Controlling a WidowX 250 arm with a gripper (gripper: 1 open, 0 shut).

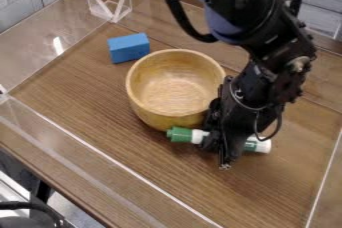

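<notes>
A green and white cylindrical object [183,134] lies on the wooden table just in front of a wooden bowl [174,84], its white and green far end reaching right past the gripper. My gripper [222,142] is down over the middle of it, shut on it, though the fingertips are mostly dark and partly hidden. The bowl stands beside it, behind and to the left.
A blue block [128,48] sits at the back left. The table [80,122] is otherwise clear at the left and front. Clear plastic sheets line the left side.
</notes>
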